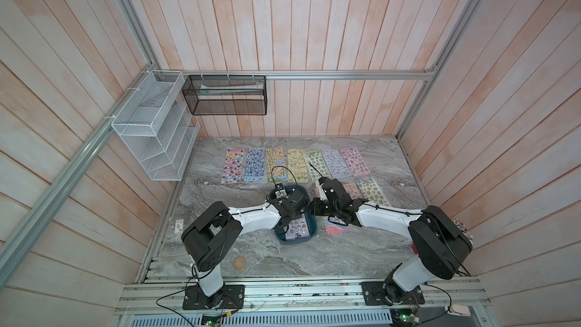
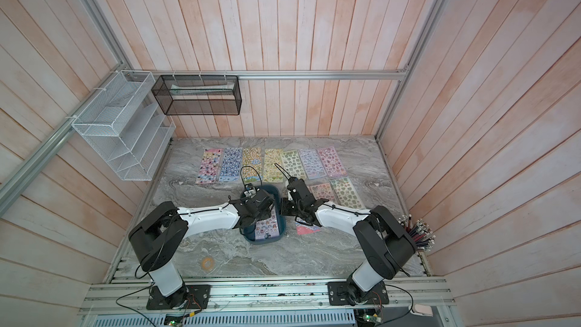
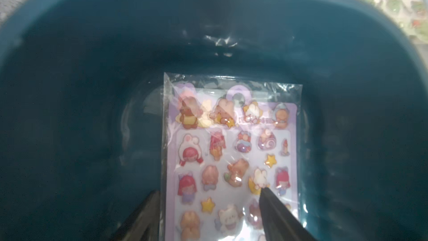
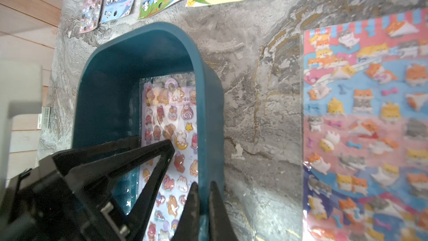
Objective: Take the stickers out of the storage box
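A sheet of cartoon stickers in a clear sleeve [image 3: 231,151] lies on the floor of the dark teal storage box [image 4: 211,93]. Inside the box, my left gripper is open, its fingertips on either side of the image over the sheet's lower part; whether they touch it cannot be told. My right gripper is shut on the box's right wall, one finger inside and one outside. From above, my left arm covers part of the box and sheet [image 1: 297,229].
Several sticker sheets lie in a row behind the box, such as a blue one [image 1: 254,164]. A blue and pink dog sheet [image 4: 370,129] lies to its right. A tape ring [image 1: 239,262] sits at front left. The front table is mostly clear.
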